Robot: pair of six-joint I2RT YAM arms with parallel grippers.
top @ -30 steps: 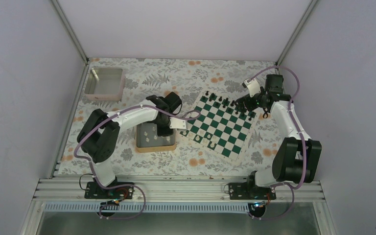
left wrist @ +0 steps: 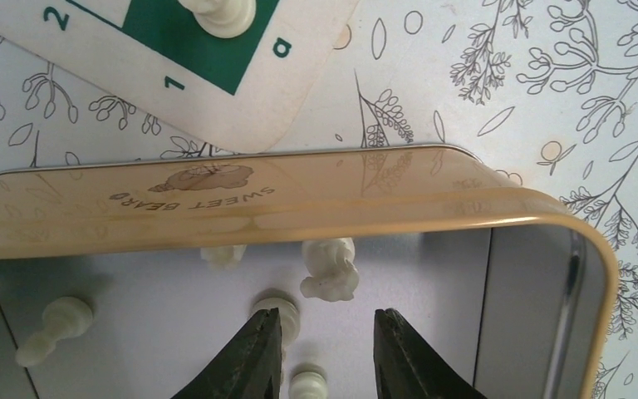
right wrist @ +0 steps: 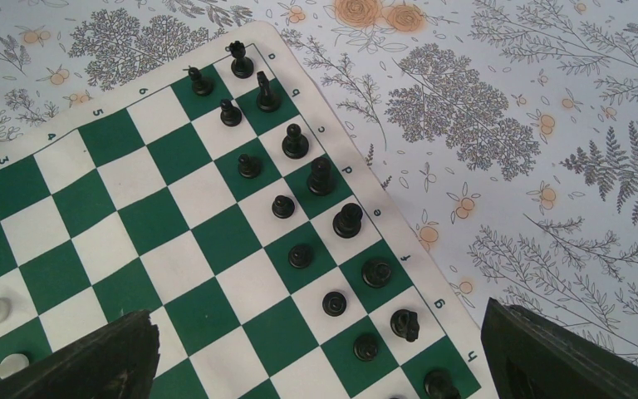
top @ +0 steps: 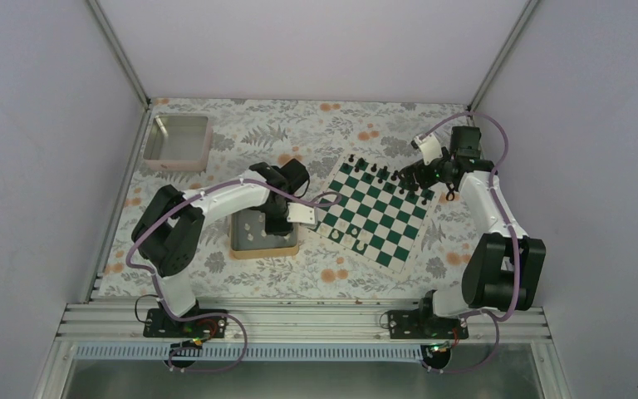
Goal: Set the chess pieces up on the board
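The green and white chessboard [top: 380, 218] lies at an angle right of centre. Two rows of black pieces [right wrist: 320, 177] stand along its far edge in the right wrist view. A few white pieces [top: 354, 232] stand on its near left side. More white pieces lie or stand in a tan-rimmed box [top: 263, 253]; among them a pawn [left wrist: 56, 329] is on its side. Over this box my left gripper is part open, white pieces showing below and between its fingertips, none held. Above the board's far right corner my right gripper stands wide open and empty.
An empty pinkish box [top: 178, 142] sits at the far left. The tan box's rim [left wrist: 257, 212] rises between its pieces and the board's corner in the left wrist view. Patterned cloth [top: 336, 278] in front of the board is free.
My left gripper has shifted slightly toward the front of the table, over the tan box. The right arm and the pieces on the board look unmoved.
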